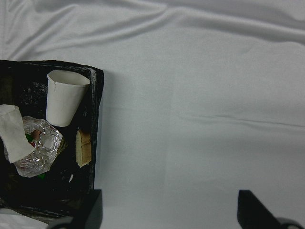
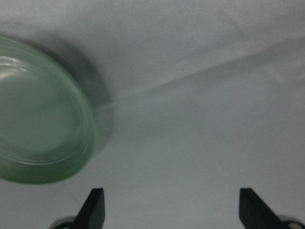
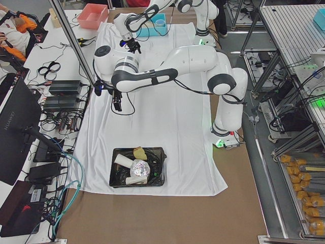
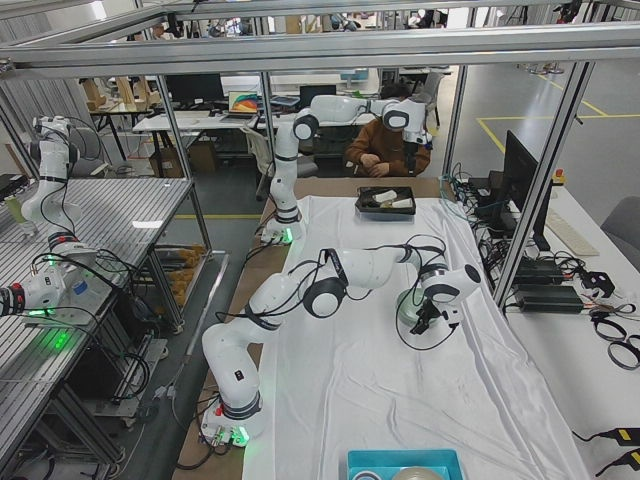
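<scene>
A black tray (image 3: 117, 175) on the white cloth holds a white paper cup (image 1: 65, 100), crumpled foil (image 1: 43, 152), a paper piece (image 1: 14, 136) and bread (image 1: 83, 148). My left gripper hangs over cloth beside the tray, open and empty. My right gripper is open over the cloth, with a green plate or bowl (image 2: 35, 112) to one side, outside its fingers.
A blue bin (image 4: 403, 457) with dishes stands at the far end from the black tray. A pink bin (image 3: 93, 16) is on the side table, among cables and monitors. The cloth's middle is largely clear.
</scene>
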